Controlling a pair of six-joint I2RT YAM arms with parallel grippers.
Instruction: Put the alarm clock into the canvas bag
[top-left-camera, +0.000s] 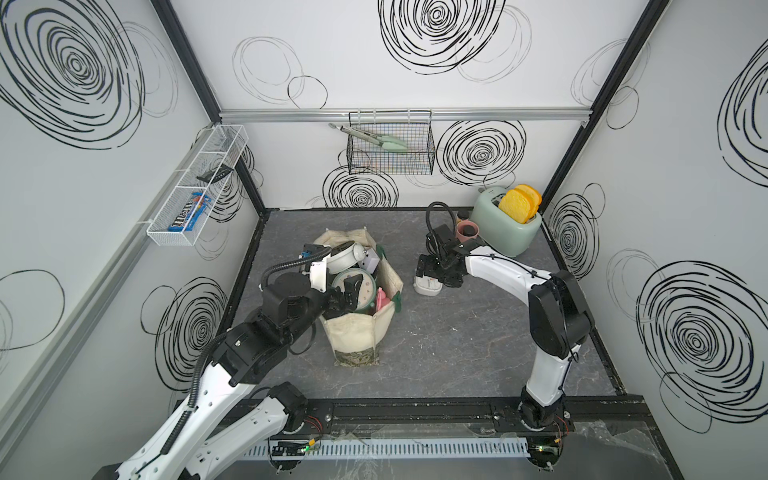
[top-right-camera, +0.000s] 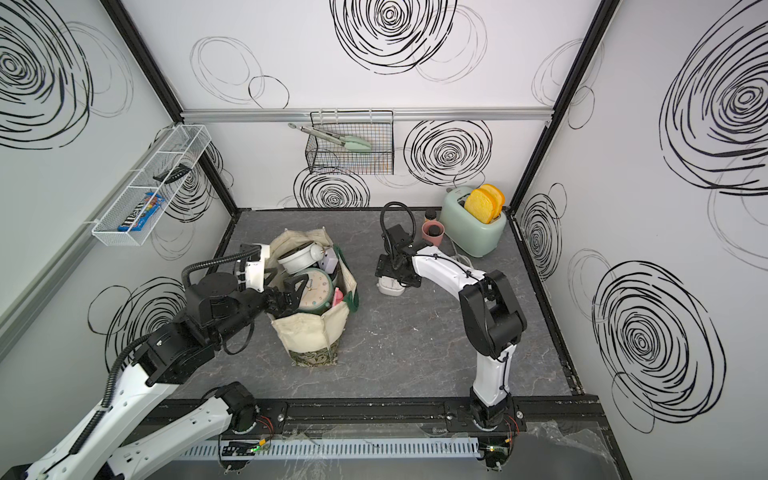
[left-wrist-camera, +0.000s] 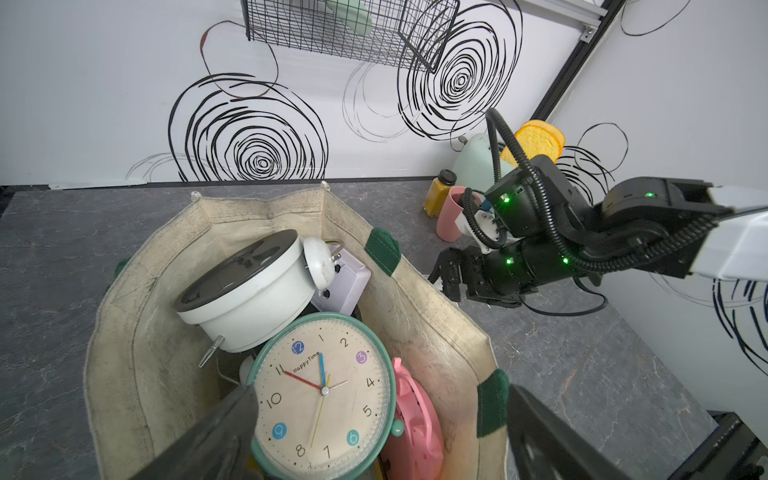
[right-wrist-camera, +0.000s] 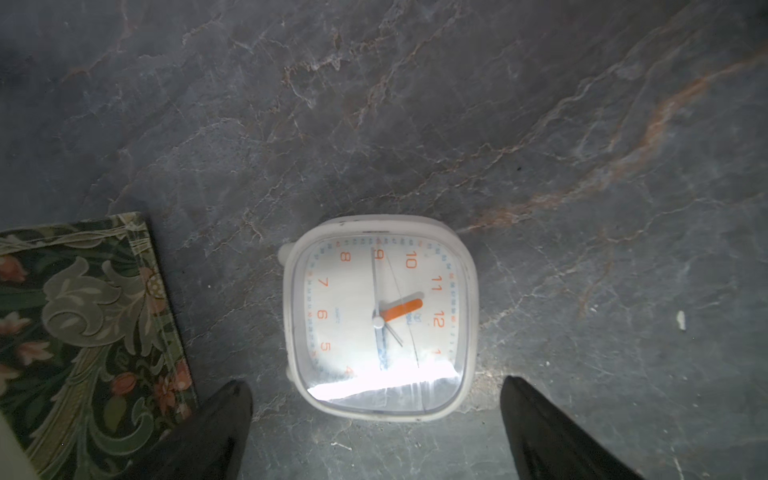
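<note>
A small white square alarm clock (right-wrist-camera: 381, 280) lies face up on the grey tabletop, right of the canvas bag (top-left-camera: 349, 334). Over this clock hovers my right gripper, open, one finger to each side of it in the right wrist view and nothing held. Standing upright, the bag holds a round teal-rimmed clock (left-wrist-camera: 324, 392), a white twin-bell clock (left-wrist-camera: 248, 292), a pink clock (left-wrist-camera: 416, 432) and a pale lilac item (left-wrist-camera: 342, 281). My left gripper is open above the bag's mouth, its fingers blurred at the bottom of the left wrist view.
A mint toaster (top-left-camera: 505, 228) with yellow slices stands at the back right, beside a pink cup (top-left-camera: 467, 230) and a yellow bottle (left-wrist-camera: 438, 192). Wire baskets hang on the back and left walls. The front right tabletop (top-left-camera: 472, 344) is clear.
</note>
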